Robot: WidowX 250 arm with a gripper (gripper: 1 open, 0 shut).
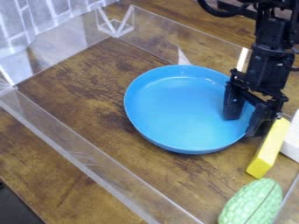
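A large blue plate (pixel 176 107) lies on the wooden table, right of centre. My black gripper (pixel 249 115) is low at the plate's right edge, with its fingers apart and dark against the rim. The plate's right rim shows between them. Just below it, right of the plate, is a yellow block (pixel 267 150), tilted lengthwise toward the front.
A green ridged object (pixel 250 203) lies at the front right. A white item (pixel 291 139) sits at the right edge, partly out of view. Clear plastic walls border the table. The left half of the wooden surface (pixel 70 105) is clear.
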